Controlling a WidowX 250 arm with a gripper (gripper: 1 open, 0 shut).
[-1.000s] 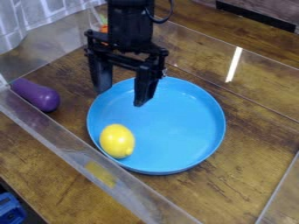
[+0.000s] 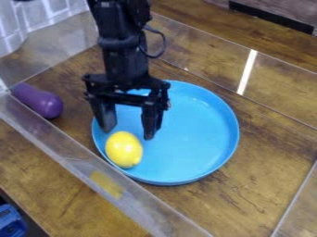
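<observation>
My black gripper hangs open over the left part of a blue plate, its two fingers spread to either side just above a yellow egg-shaped object. The yellow object rests on the plate near its lower left.
A purple eggplant lies on the wooden table left of the plate, beside a clear plastic rail that runs diagonally along the left. The table right of the plate is clear.
My gripper has moved toward the front of the plate and lower, closer to the yellow object. The plate and objects have not visibly moved.
</observation>
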